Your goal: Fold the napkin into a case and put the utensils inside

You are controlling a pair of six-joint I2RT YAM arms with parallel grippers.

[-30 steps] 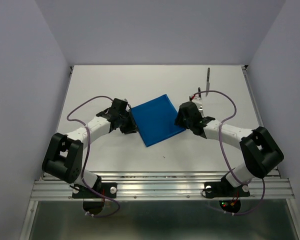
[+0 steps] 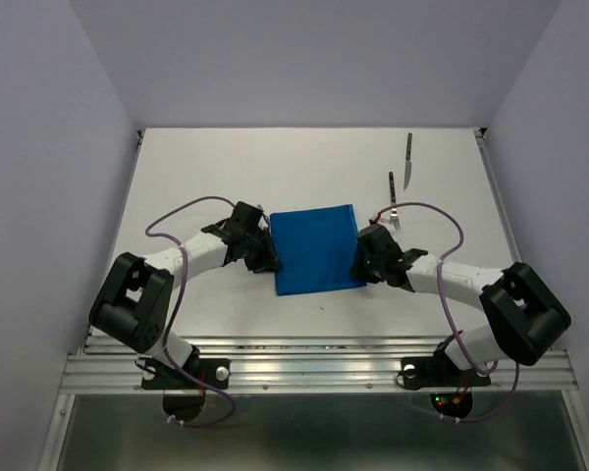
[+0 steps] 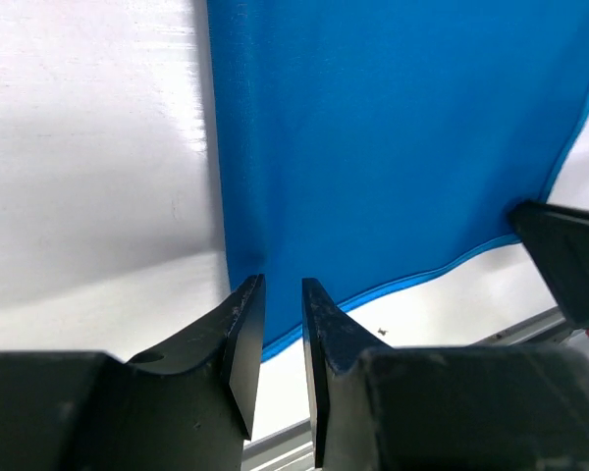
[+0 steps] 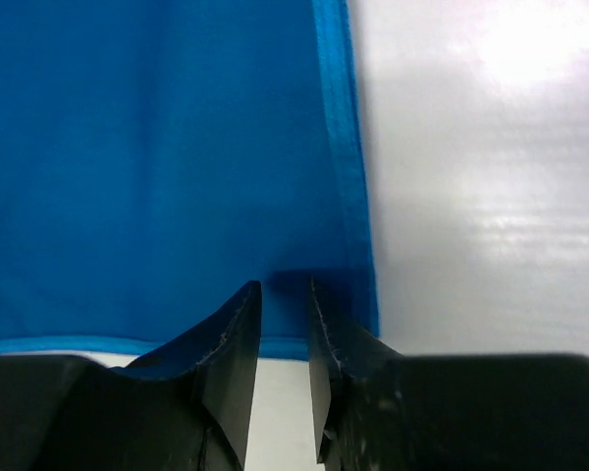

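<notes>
The blue napkin (image 2: 315, 249) lies flat and nearly square to the table's front edge, between my two grippers. Over its left edge stands my left gripper (image 2: 272, 263); in the left wrist view its fingers are a little apart above the napkin's near left corner (image 3: 245, 265). On the opposite side my right gripper (image 2: 357, 274) is over the near right corner, its fingers also slightly parted, with napkin (image 4: 226, 177) beneath them. I see no cloth clearly pinched in either finger. A fork (image 2: 394, 211) and a knife (image 2: 408, 162) lie to the right, behind the right arm.
The white table (image 2: 236, 162) is bare behind and left of the napkin. Metal rails (image 2: 314, 363) run along its front edge. A dark fingertip (image 3: 564, 255) of the other arm intrudes at the right of the left wrist view.
The napkin has turned from slanted to nearly straight, its right side swinging toward the front. My right gripper came forward with that side; my left gripper moved slightly right.
</notes>
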